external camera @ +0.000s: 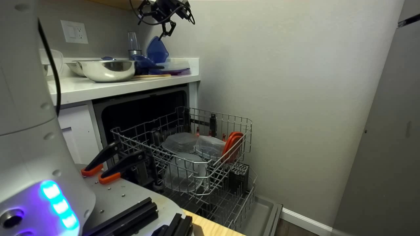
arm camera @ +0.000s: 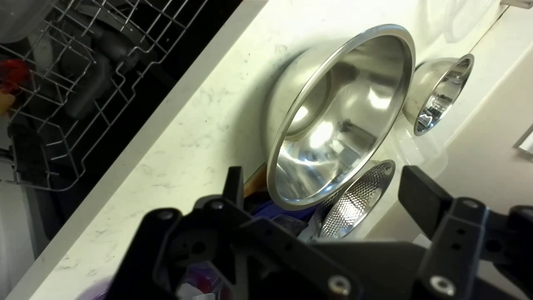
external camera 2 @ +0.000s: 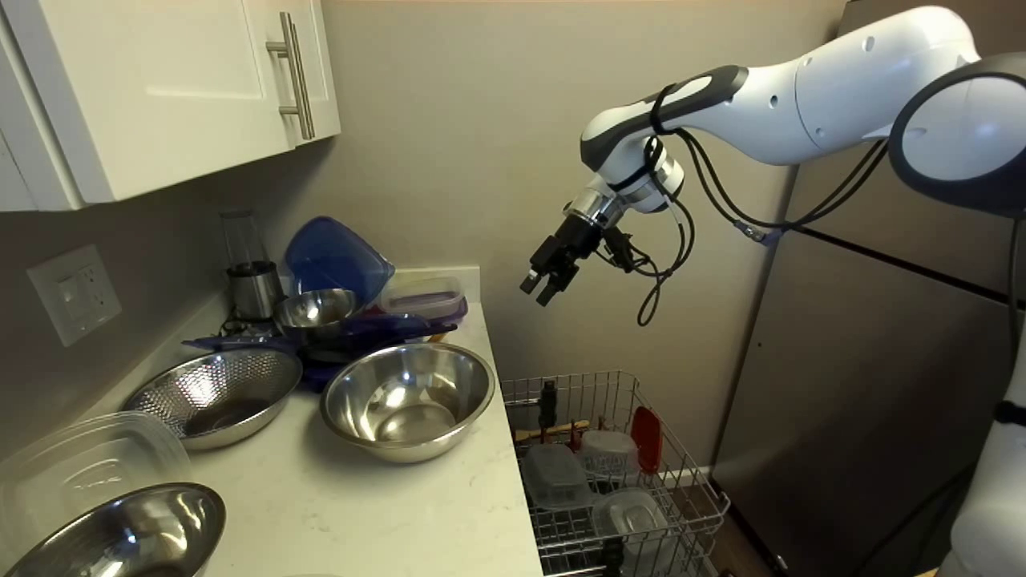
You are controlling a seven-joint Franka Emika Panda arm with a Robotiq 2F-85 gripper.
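My gripper (external camera 2: 535,288) is open in mid-air, with nothing between its fingers; in exterior view 2 it hangs beyond the counter's right edge, above the dishwasher rack. The large steel bowl (external camera 2: 409,399) stands upright on the white counter (external camera 2: 337,500), near the edge. In the wrist view this bowl (arm camera: 344,115) appears ahead of the fingertips, apart from them. A perforated steel colander (external camera 2: 216,394) is to its left, and another steel bowl (external camera 2: 130,534) is at the near left. The pulled-out upper dishwasher rack (external camera: 220,169) holds clear plastic containers (external camera: 181,142) and red-orange items (external camera: 233,143).
Blue lids (external camera 2: 337,260), a blender (external camera 2: 255,288) and a small steel bowl (external camera 2: 315,309) crowd the counter's back corner. A wall cabinet (external camera 2: 192,77) overhangs the left side. Open air surrounds my gripper beside the bare wall.
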